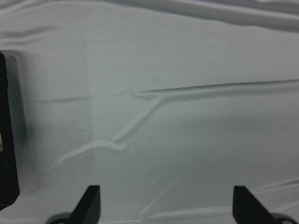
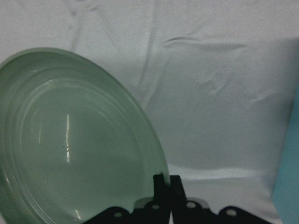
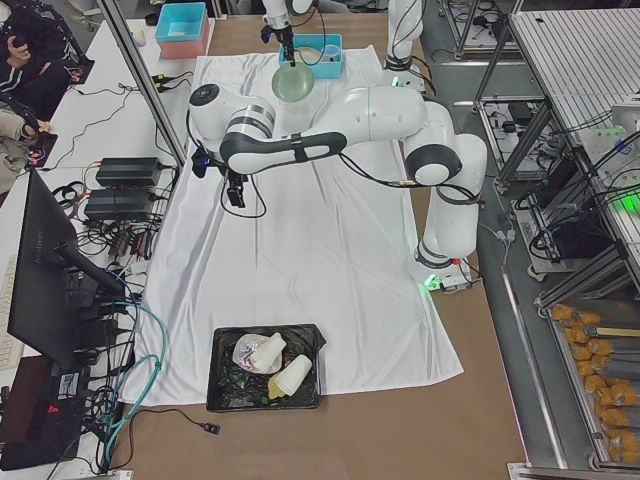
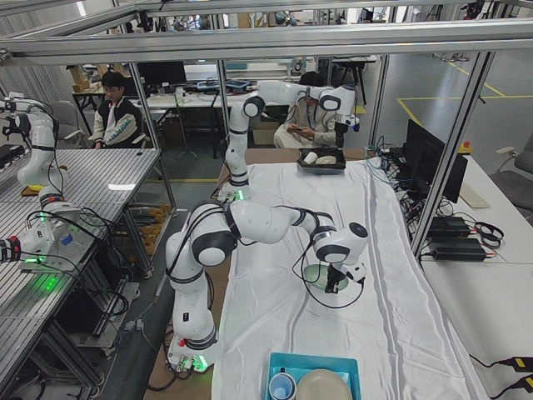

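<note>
A green plate (image 2: 70, 140) is held over the white cloth (image 3: 300, 260) at the far end in the camera left view, beside a blue bin (image 4: 275, 367). My right gripper is shut on the plate's rim at its right edge in the right wrist view. My left gripper hangs over the cloth with fingers wide apart and nothing between them.
A black tray (image 3: 230, 390) with white cups or containers stands at the cloth's opposite end. The blue bin holds a beige plate (image 4: 325, 387) and a cup (image 4: 281, 386). The cloth between is clear. A monitor and cables line one side.
</note>
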